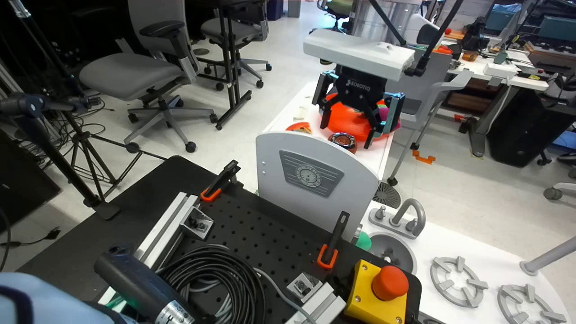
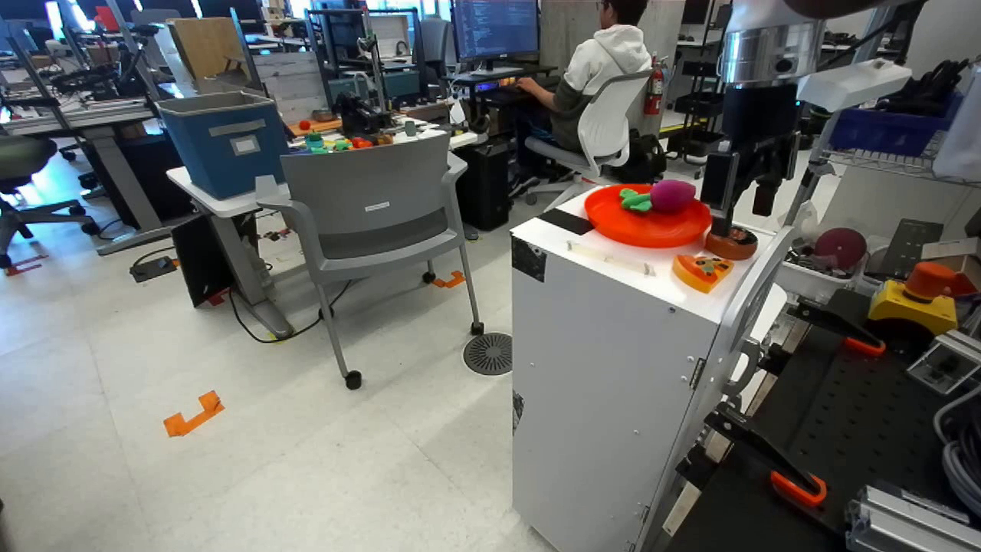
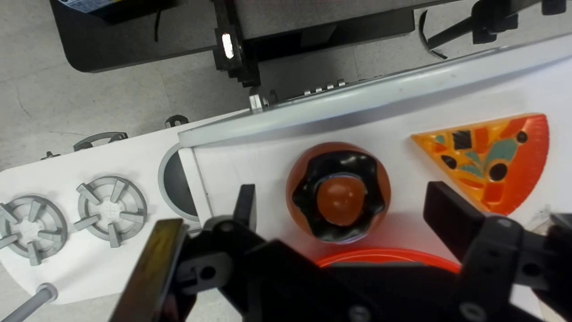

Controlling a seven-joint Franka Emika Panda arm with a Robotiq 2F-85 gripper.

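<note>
My gripper point(image 1: 346, 136) is open above the white cabinet top, its fingers spread wide with nothing between them. In the wrist view a round brown toy with a dark wavy ring point(image 3: 339, 192) lies on the white surface, ahead of the gap between the fingers and below their height. A toy pizza slice point(image 3: 490, 158) lies to its right in that view. The orange-red plate point(image 2: 618, 221) is close beside the round toy. On the plate are a purple toy point(image 2: 672, 196) and a green toy piece point(image 2: 634, 199). Fingers and linkage hide most of the plate in the wrist view.
A grey upright panel point(image 1: 318, 167) borders the cabinet top close to the round toy. Past it are the black perforated table point(image 1: 254, 216) and a yellow box with a red button point(image 1: 378, 291). Toy burners point(image 1: 459, 281) and a sink lie off to one side.
</note>
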